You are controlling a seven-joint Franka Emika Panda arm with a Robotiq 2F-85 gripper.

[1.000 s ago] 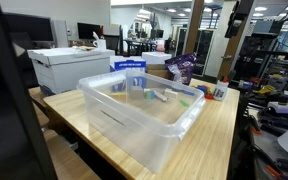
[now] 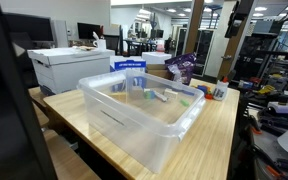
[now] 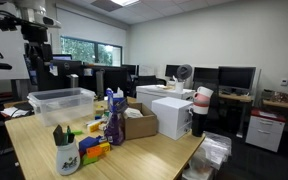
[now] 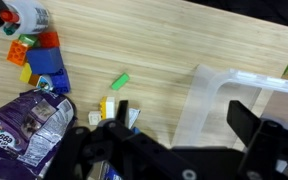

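Observation:
My gripper is high above the table, its two dark fingers spread wide with nothing between them. A clear plastic bin (image 2: 134, 125) stands on the wooden table; in the wrist view its rim (image 4: 196, 105) runs below and beside the right finger. Left of the gripper in that view lie a small green piece (image 4: 120, 82), a yellow-and-white item (image 4: 107, 107), blue blocks (image 4: 48, 68) with red and yellow ones, and a purple bag (image 4: 29, 130). A white cup (image 3: 67, 157) holding pens stands at the table's near end in exterior view 2.
A cardboard box (image 3: 140, 126) and a large white box (image 2: 69, 68) sit at the table's far side. Pink-and-white stacked cups (image 3: 201, 97) stand near its edge. Bare wood (image 4: 134, 40) shows between the blocks and the bin.

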